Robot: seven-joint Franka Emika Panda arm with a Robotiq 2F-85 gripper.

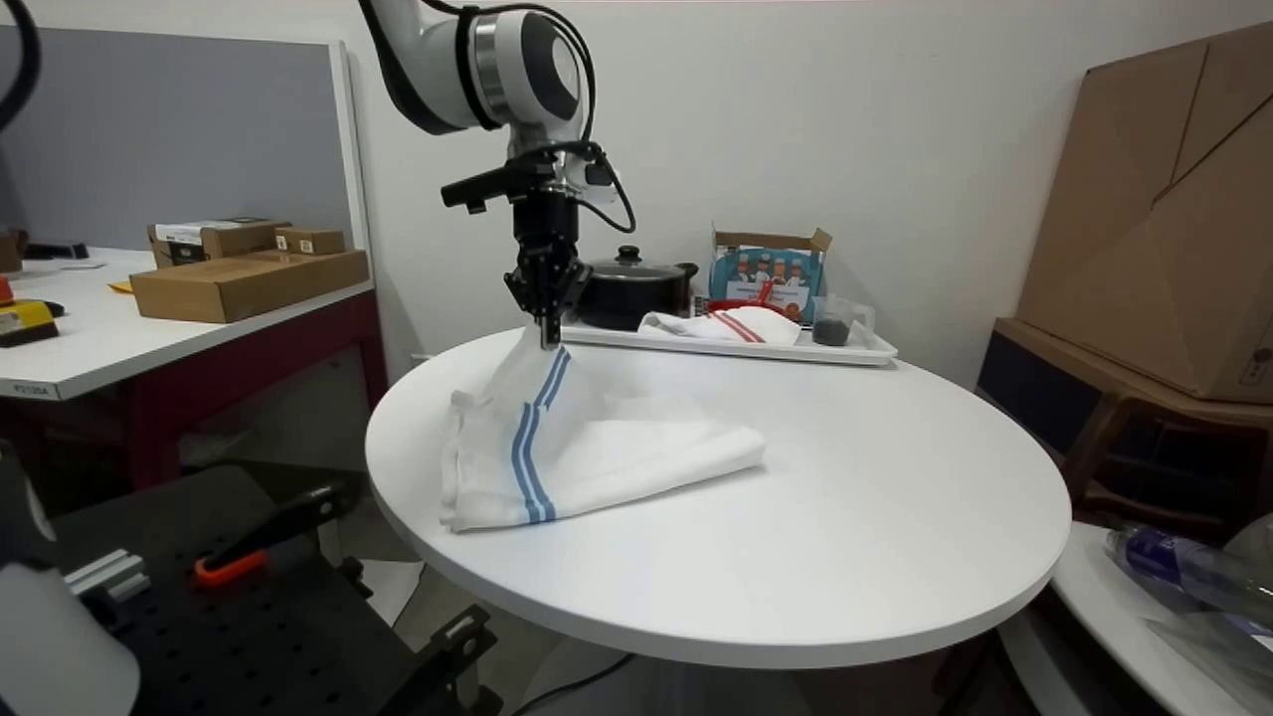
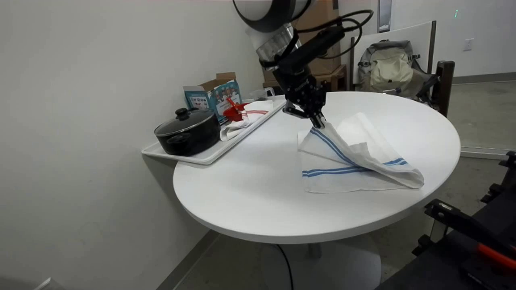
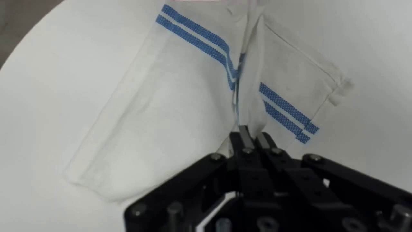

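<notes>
A white towel with blue double stripes (image 1: 597,447) lies partly folded on the left of the round white table in exterior view 1. My gripper (image 1: 549,334) is shut on one edge of the towel and lifts that part off the tabletop. In exterior view 2 the raised part of the towel (image 2: 333,140) slopes up to the gripper (image 2: 317,121), while the rest stays on the table. Looking down in the wrist view, I see cloth running up to the nearly closed fingertips of the gripper; the towel (image 3: 166,104) spreads out on both sides of a central crease.
At the back of the table (image 1: 835,513), a white tray (image 1: 877,354) bears a black lidded pot (image 1: 627,292), a red-striped cloth (image 1: 728,324), a blue box (image 1: 770,274) and a clear jug (image 1: 835,322). The table's right half is bare.
</notes>
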